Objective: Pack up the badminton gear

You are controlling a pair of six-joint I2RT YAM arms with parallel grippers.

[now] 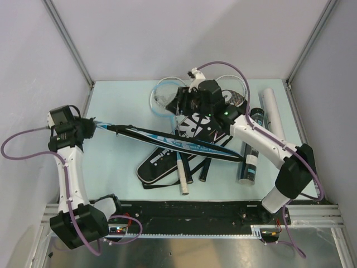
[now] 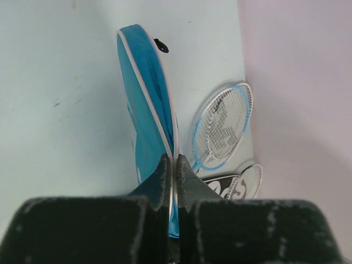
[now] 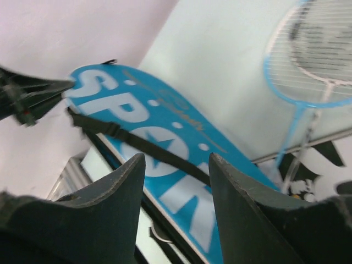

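Observation:
My left gripper (image 1: 92, 125) is shut on one end of a blue racket bag (image 1: 150, 135), which stretches slantwise from it over the racket handles towards the front right. In the left wrist view the bag's pale-piped edge (image 2: 160, 129) runs between the fingers. My right gripper (image 1: 179, 104) is open above the rackets, apart from the bag. The right wrist view shows the bag's lettered face (image 3: 129, 110) and black strap beyond its empty fingers. A white-framed and a blue-framed racket (image 1: 163, 114) lie at the back middle; another racket (image 1: 246, 89) is partly hidden by my right arm.
A black-and-white bag (image 1: 158, 166) lies under the rackets and blue bag. A dark tube (image 1: 247, 172) and a white roll (image 1: 273, 114) lie on the right. The table's left part (image 1: 111, 167) is clear.

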